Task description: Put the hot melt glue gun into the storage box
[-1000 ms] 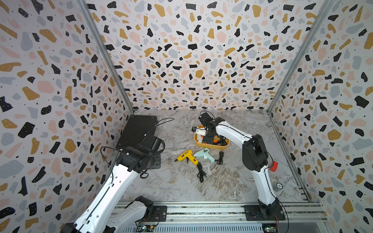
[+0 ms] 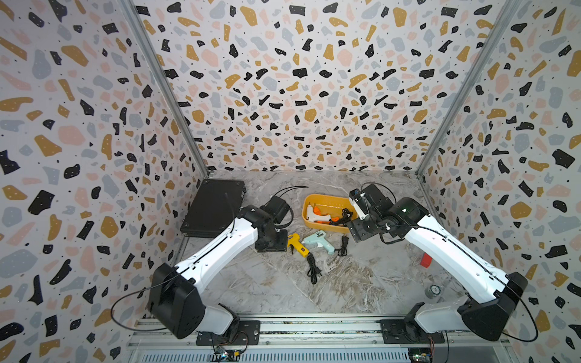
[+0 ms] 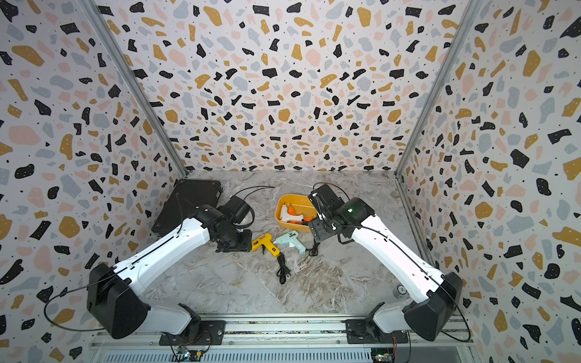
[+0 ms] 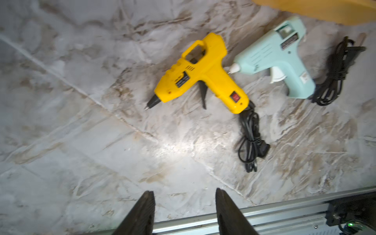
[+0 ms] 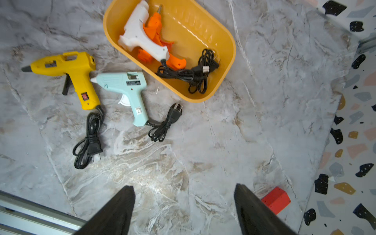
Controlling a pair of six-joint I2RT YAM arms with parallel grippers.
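Observation:
Two glue guns lie side by side on the marble table: a yellow glue gun [image 4: 213, 72] and a mint-green glue gun [image 5: 131, 92], its nozzle close to the yellow grip. Behind them stands the orange storage box [image 5: 225, 66], holding a white glue gun [image 5: 143, 35], an orange glue gun [image 5: 154, 29] and bundled black cords. My left gripper is open and empty, over bare table to the left of the yellow gun. Open and empty too, my right gripper hovers right of the mint-green gun, near the box's front right corner.
Black bundled cords [image 4: 250, 139] trail from both loose guns. A black case [image 2: 213, 207] sits at the back left. On the right are a red block [image 5: 276, 199] and a small round item [image 2: 432, 291]. The table's front middle is clear.
My right arm has swung from above the box out to its right and forward. My left arm has moved right, closer to the yellow gun. Both loose guns lie where they were.

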